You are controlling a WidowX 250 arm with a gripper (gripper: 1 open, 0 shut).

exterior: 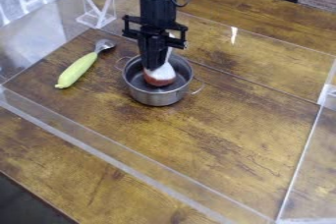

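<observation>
The black gripper (156,53) hangs over a steel pot (157,96) with two side handles, its fingertips low at the pot's mouth. Inside the pot is a white and reddish-brown object (160,74), just under the fingertips and partly hidden by them. The fingers look close together; whether anything is between them is hard to make out at this size.
A pale yellow-green corn-like item (77,70) and a silver utensil (104,45) lie left of the pot. Clear plastic walls border the wooden table (230,130), which is bare to the right and in front. A clear stand (97,14) sits at back left.
</observation>
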